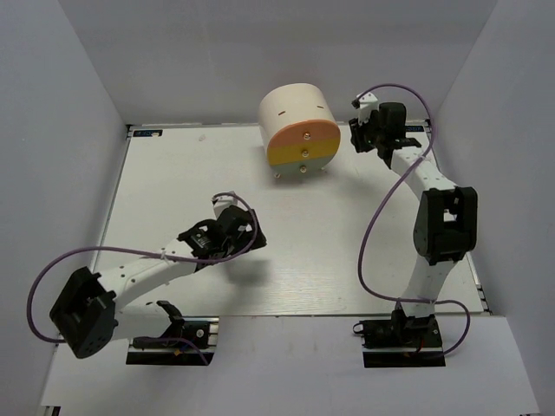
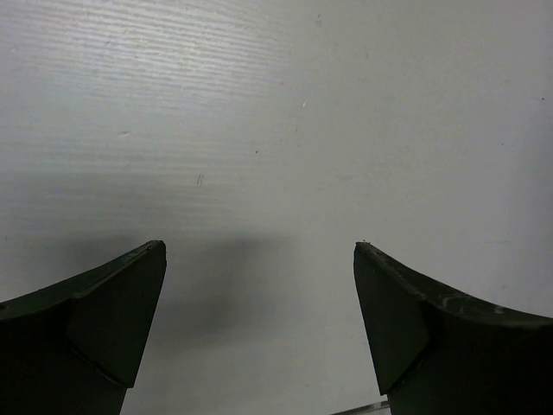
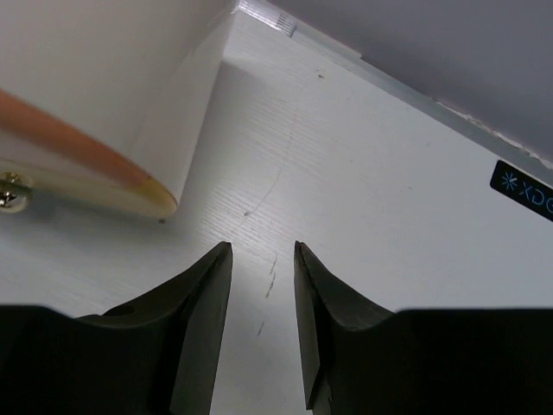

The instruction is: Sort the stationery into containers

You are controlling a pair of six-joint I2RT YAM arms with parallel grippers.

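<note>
A white rounded drawer unit with orange, yellow and green drawer fronts and metal knobs stands at the back center; part of it fills the upper left of the right wrist view. My right gripper is just right of the unit, its fingers part open over bare table, with nothing seen between them. My left gripper hangs over the left-middle of the table, open with empty table between its fingers. I see no loose stationery.
The white table is clear across its left and middle. Grey walls close in the back and sides; the back wall is near my right gripper.
</note>
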